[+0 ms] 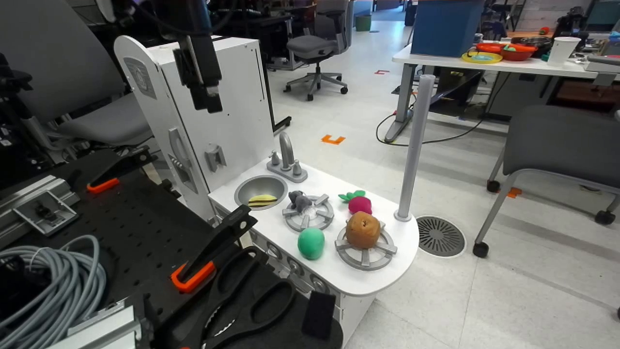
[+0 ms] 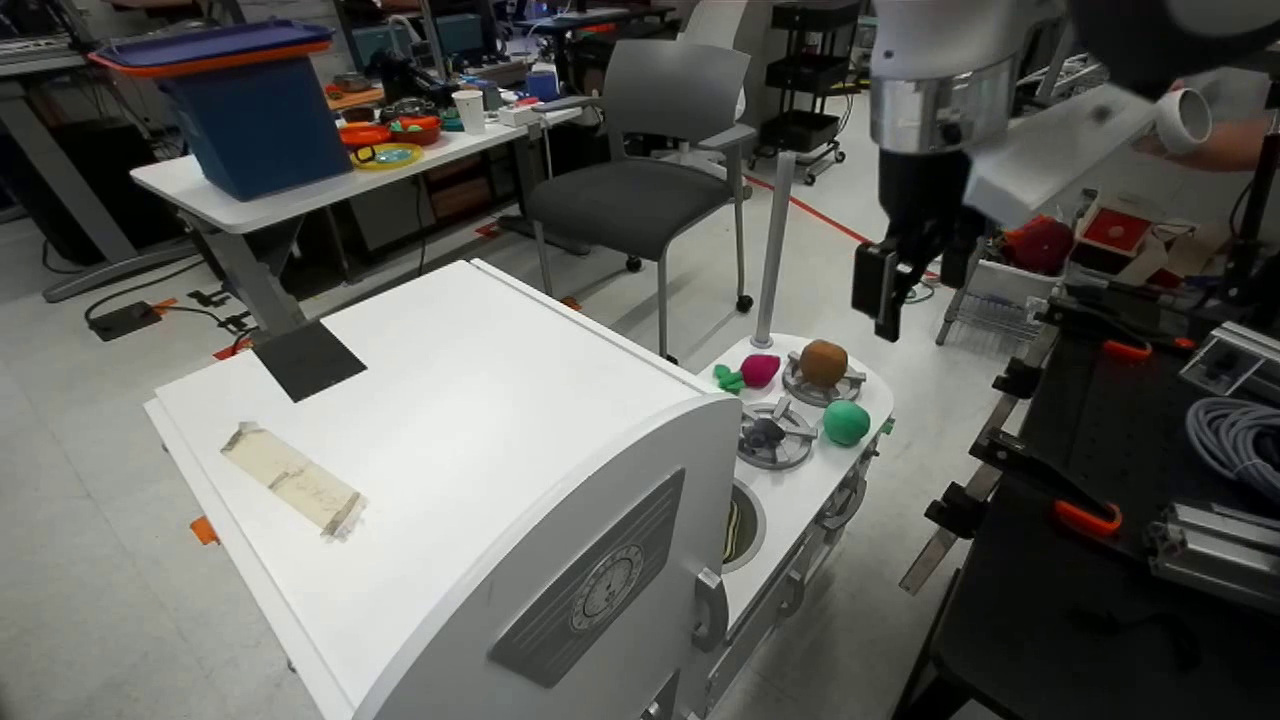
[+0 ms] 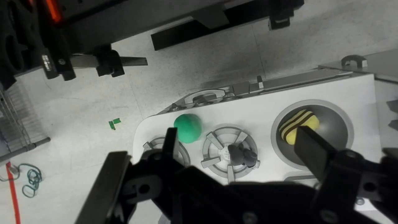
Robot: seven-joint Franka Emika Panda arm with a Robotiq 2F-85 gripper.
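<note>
My gripper is open and empty, held high above the toy kitchen's white counter (image 3: 257,106). In the wrist view its fingers spread wide over the stove and sink. A green ball (image 1: 311,243) rests on the counter's front side. On one burner lies a small dark grey toy (image 1: 300,201); a brown round toy (image 1: 363,230) sits on the other. Behind them is a magenta radish-like toy (image 1: 360,203) with green leaves. The grey sink (image 3: 345,123) holds a yellow toy with dark stripes (image 3: 298,126). In the wrist view the brown and magenta toys are hidden.
A grey faucet (image 1: 286,156) rises behind the sink, and a tall grey post (image 1: 416,151) stands at the counter's far end. The white cabinet (image 1: 224,99) borders the sink side. A black table (image 1: 133,232) with clamps and cable lies close to the counter's front.
</note>
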